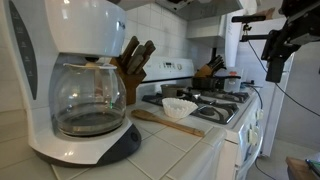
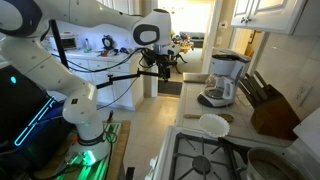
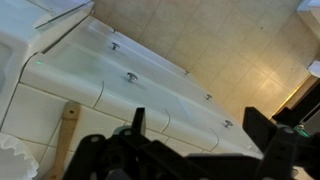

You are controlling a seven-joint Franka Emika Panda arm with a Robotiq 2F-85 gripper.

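Observation:
My black gripper stands open in the wrist view, with nothing between its fingers. Below it are the counter's edge and the drawer fronts. In exterior view 1 the dark gripper hangs at the upper right, out in front of the counter and above it. A white coffee maker with a glass carafe fills the left side. Beyond it a white fluted bowl or filter sits on the tiles, beside a wooden spoon or spatula lying flat.
A knife block stands by the wall behind the counter. The stove and a large pot are beyond the fluted bowl. Open floor lies in front of the drawers.

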